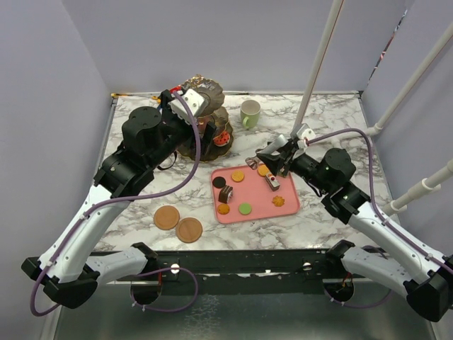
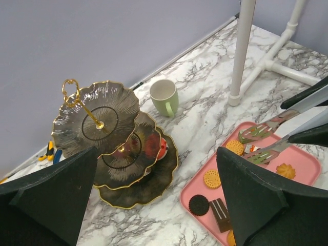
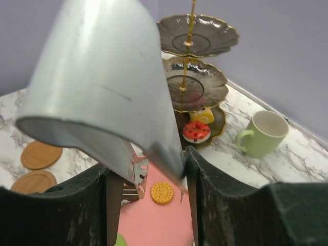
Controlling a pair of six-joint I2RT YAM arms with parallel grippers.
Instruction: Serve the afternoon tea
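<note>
My right gripper point(image 1: 282, 154) is shut on a pair of tongs point(image 3: 110, 61) with pale handles and metal ends. In the left wrist view their metal tips point(image 2: 259, 132) stand apart over the pink tray point(image 2: 195, 179), around its far right part; whether they touch a treat I cannot tell. My left gripper is open and empty, near the gold-edged tiered stand point(image 2: 115, 169). A red spotted cake point(image 3: 196, 131) and a yellow piece point(image 3: 203, 115) sit on the stand's bottom tier. Biscuits, a chocolate cake point(image 1: 225, 194) and a flower-shaped treat point(image 1: 278, 201) lie on the tray.
A green mug point(image 1: 250, 113) stands right of the stand at the back. Two round brown coasters point(image 1: 189, 229) lie at the front left. A white pole point(image 2: 243, 51) rises behind the tray. The marble between mug and tray is clear.
</note>
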